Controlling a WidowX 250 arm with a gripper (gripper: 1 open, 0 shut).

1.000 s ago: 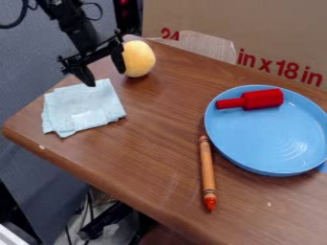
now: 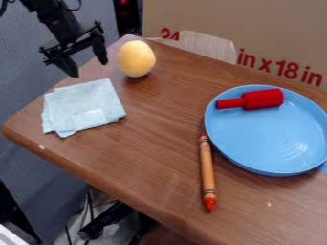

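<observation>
My black gripper (image 2: 87,60) is in the upper left of the camera view, its fingers open and pointing down, above and behind a folded pale blue cloth (image 2: 80,109). A yellow round object (image 2: 136,59) sits on the table just right of it. A red rolling-pin-like object (image 2: 255,100) lies on a blue plate (image 2: 266,141) at the right. An orange crayon (image 2: 207,176) lies left of the plate, red tip toward the front.
A cardboard box (image 2: 251,38) stands along the back. The wooden table (image 2: 136,165) is clear in its middle and front; its left edge runs below the cloth.
My arm has moved up and to the left, away from the yellow object. The objects on the table look unchanged.
</observation>
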